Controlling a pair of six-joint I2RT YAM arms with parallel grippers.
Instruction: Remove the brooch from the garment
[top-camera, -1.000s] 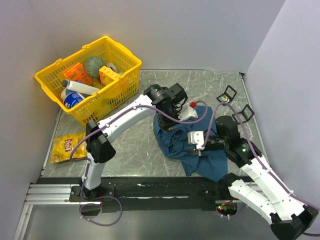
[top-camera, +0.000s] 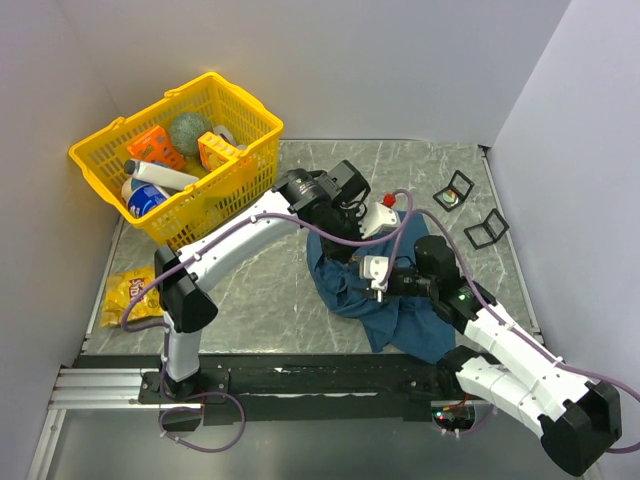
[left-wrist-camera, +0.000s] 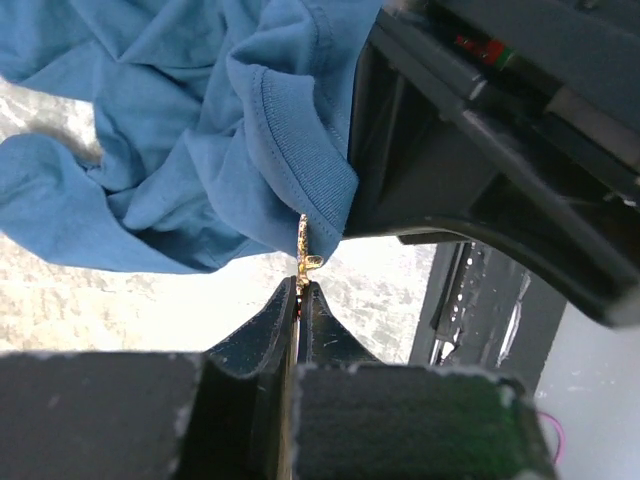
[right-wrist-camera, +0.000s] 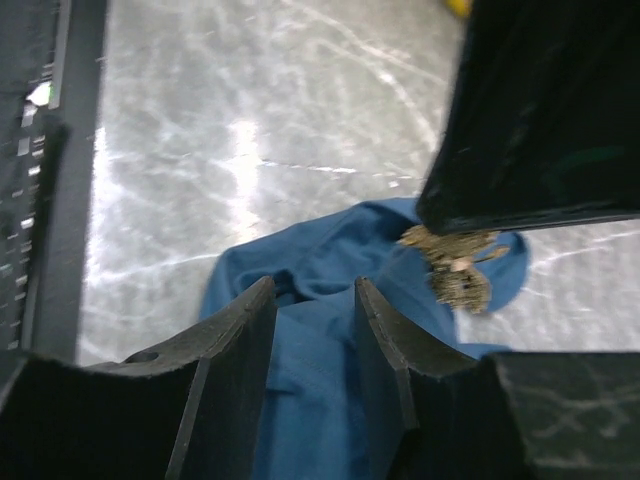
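Note:
A crumpled blue garment (top-camera: 410, 325) lies on the grey table under both arms. In the left wrist view, my left gripper is shut on the thin gold brooch (left-wrist-camera: 303, 252), seen edge-on at a fold of cloth. Whether the brooch's pin is still through the fabric cannot be told. From the right wrist view the brooch (right-wrist-camera: 460, 268) shows its rough gold face, just below the left gripper's black finger. My right gripper is part open, fingers apart, with blue cloth in view behind and between them; no grip on it shows.
At the back left stands a yellow basket (top-camera: 225, 87) full of objects, with a yellow bag (top-camera: 130, 295) in front of it. Two small black frames (top-camera: 487, 229) lie at the right. The grippers are close together over the garment.
The right gripper has moved left, closer to the left one. My left arm has shifted slightly left. The garment looks nearly the same.

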